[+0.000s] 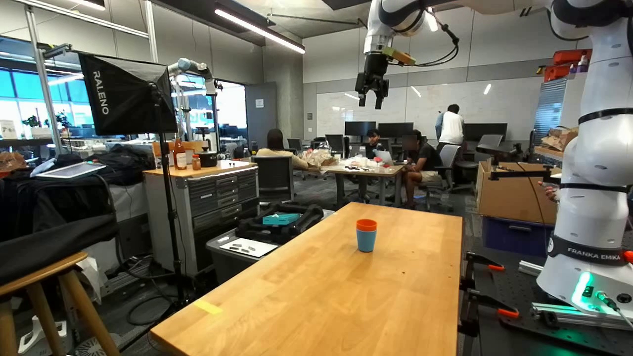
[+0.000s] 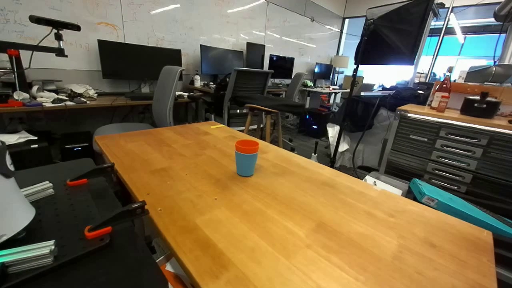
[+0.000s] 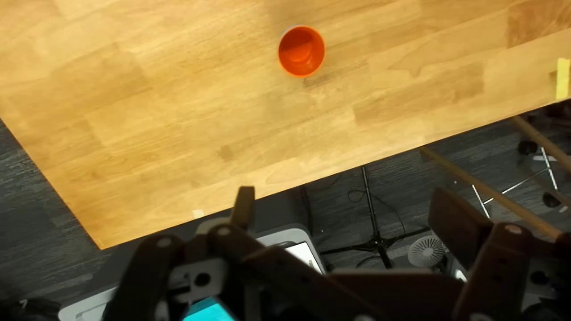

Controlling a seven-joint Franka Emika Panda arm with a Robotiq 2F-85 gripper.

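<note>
An orange cup sits nested inside a blue cup, both upright on the wooden table. In exterior view 2 the orange rim shows above the blue cup. From above, the wrist view looks into the empty-looking orange cup; the blue one is nearly hidden beneath it. High over the table hangs my gripper, well clear of the cups. Its fingers stand wide apart, open, with nothing between them. In the wrist view the gripper frames the floor beyond the table edge.
Apart from the cups, the wooden table is bare except for a strip of yellow tape. Clamps sit on the black board beside its robot-side edge. Beyond the opposite edge are a grey bin and a light stand.
</note>
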